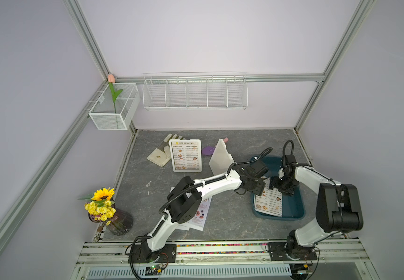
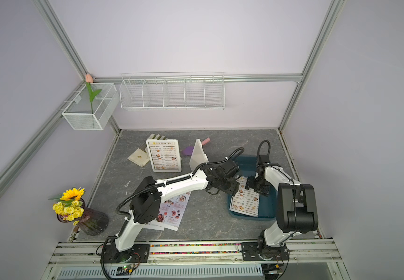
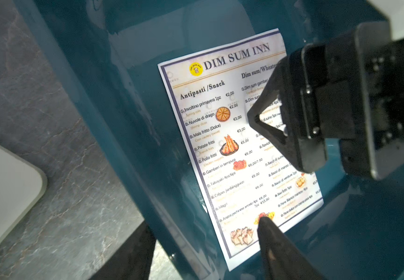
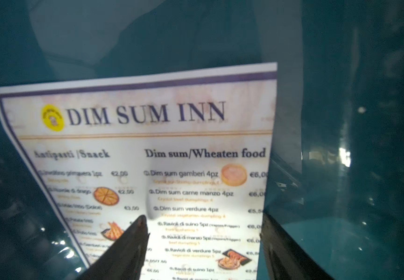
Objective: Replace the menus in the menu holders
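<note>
A printed DIM SUM INN menu lies in the blue tray [image 1: 295,212], with its top edge lifted slightly at a corner in the right wrist view. My right gripper is over the menu's upper part, its fingers [image 4: 134,252] apart. In the left wrist view it appears side-on, tips at the sheet; contact is hard to tell. At the tray's left edge, my left gripper stands open, nothing held. One menu holder [image 1: 186,156] faces front with a similar menu in it. Another white holder [image 1: 220,158] stands turned sideways, its face hidden.
Loose printed sheets [image 1: 199,217] lie partly under my left arm. A flower vase [image 1: 119,221] stands front left. Behind the holders are a glove [image 1: 159,156] and a purple utensil [image 1: 208,150]. Wire baskets [image 1: 194,93] hang at the back.
</note>
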